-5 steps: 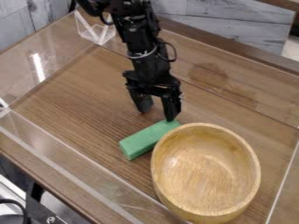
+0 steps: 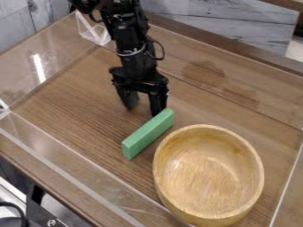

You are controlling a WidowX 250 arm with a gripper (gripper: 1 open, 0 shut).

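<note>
My black arm [image 2: 130, 44] reaches down from the top to the middle of the wooden table. The gripper [image 2: 141, 97] is low at the tabletop, just above and left of a green oblong block [image 2: 148, 133]. Its dark fingers are hard to make out against their shadows, and I cannot tell what, if anything, is between them. The green block lies diagonally, left of a large pale wooden bowl [image 2: 208, 172].
The bowl fills much of the lower right. A white grey board [image 2: 225, 22] stands along the back. A clear plastic item [image 2: 95, 27] sits at the upper left. The table's left and right areas are open.
The arm has shifted slightly left and up in the view. The green block's upper end has moved left, so it lies more steeply and slightly apart from the bowl.
</note>
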